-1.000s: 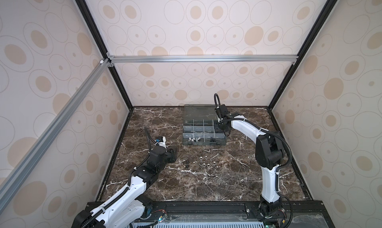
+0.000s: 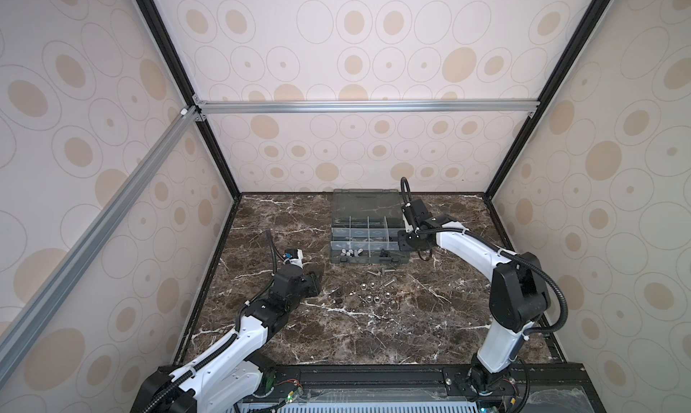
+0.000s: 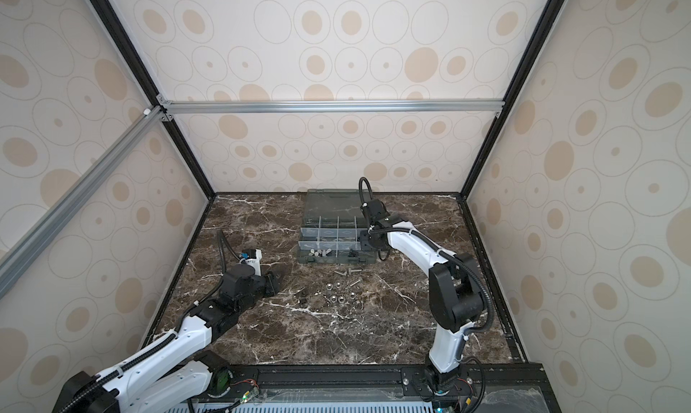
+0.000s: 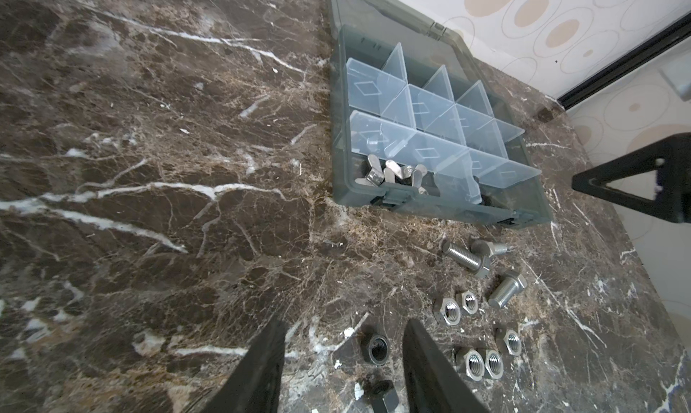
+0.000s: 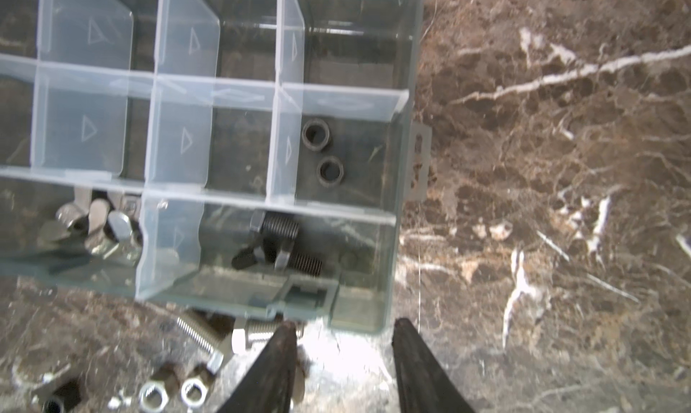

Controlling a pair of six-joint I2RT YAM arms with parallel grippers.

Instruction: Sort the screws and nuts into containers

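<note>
The clear divided box [image 2: 349,246] stands at the back, lid raised. The right wrist view shows two dark nuts [image 5: 316,135] in a middle right compartment, dark screws [image 5: 277,225] in the front right one and silvery pieces [image 5: 98,215] left of those. In front lie loose silver bolts [image 4: 460,258], silver nuts [image 4: 450,310] and dark nuts [image 4: 375,349]. My right gripper hangs over the box's front right edge, part open, nothing visible between its fingers. My left gripper stands open at the left, short of the loose pieces.
The walls enclose the marble table [image 2: 266,215]. Bare table lies left and right of the box and along the front. The loose pieces occupy the centre, just in front of the box.
My right gripper and arm have moved right and slightly toward the front, from over the box's compartments to its right edge. The left arm has shifted very slightly.
</note>
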